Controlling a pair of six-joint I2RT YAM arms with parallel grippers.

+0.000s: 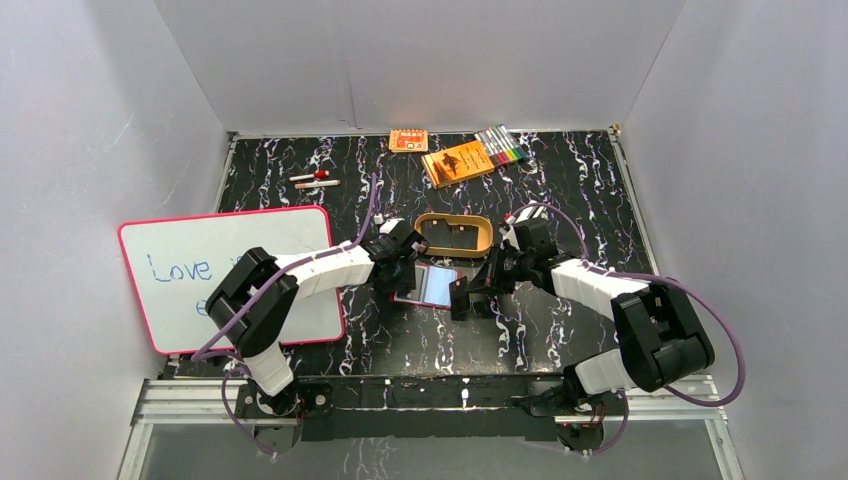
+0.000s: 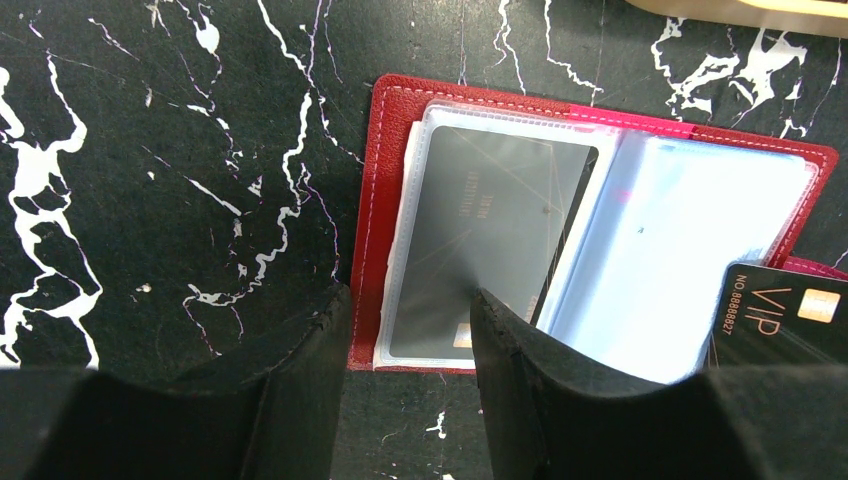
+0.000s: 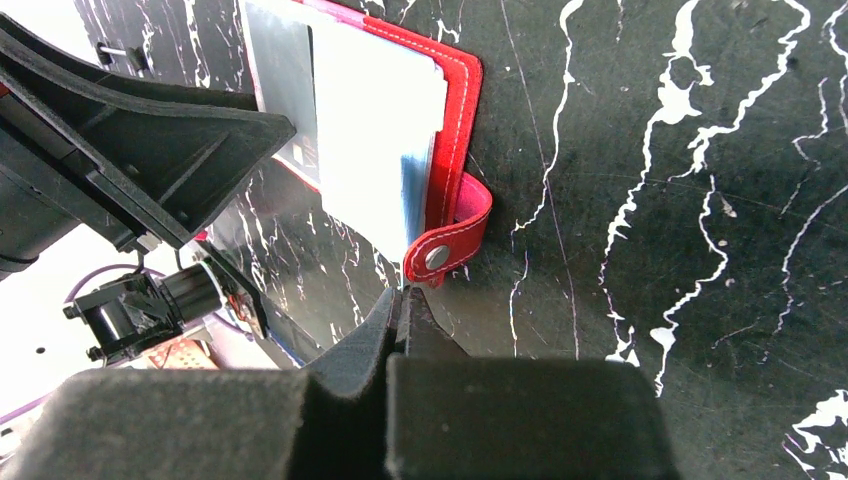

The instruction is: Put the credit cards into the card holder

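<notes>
The red card holder (image 1: 437, 286) lies open on the table, a dark grey card (image 2: 490, 220) in its left clear sleeve; the right sleeve (image 2: 670, 240) looks pale and shows no card. My left gripper hovers over the left half, its fingers part open with nothing visible between them. A black VIP card (image 2: 775, 315) hangs at the lower right of the holder, overlapping its right edge in the left wrist view. My right gripper (image 1: 480, 288) is shut on that card, which appears only edge-on in the right wrist view, by the strap (image 3: 450, 245).
Behind the holder sits a yellow tray (image 1: 486, 240) with dark cards inside. A whiteboard (image 1: 180, 300) lies left, under the left arm. Books (image 1: 455, 166) and pens (image 1: 500, 145) are at the back. Right of the holder, table is bare.
</notes>
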